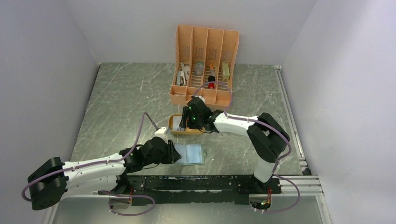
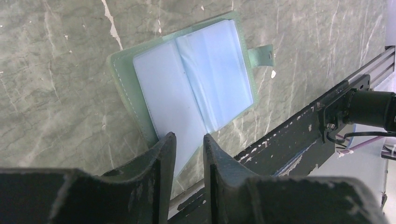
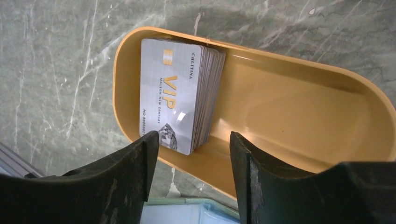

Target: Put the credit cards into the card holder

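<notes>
The green card holder (image 2: 129, 93) lies open on the table, showing pale translucent sleeves (image 2: 217, 70); the top view shows it too (image 1: 195, 154). My left gripper hangs over its left end, part open with nothing visible between the fingers. A stack of silver VIP cards (image 3: 168, 93) stands at the left end of a yellow tray (image 3: 299, 67) behind the holder. My right gripper is above that tray, open, its fingertips near the lower front of the stack and nothing held.
A peach organizer (image 1: 205, 35) with assorted small items stands behind the tray. Grey table (image 1: 126, 88) is clear at left and right. A black rail (image 2: 294, 135) runs along the front edge, with walls on three sides.
</notes>
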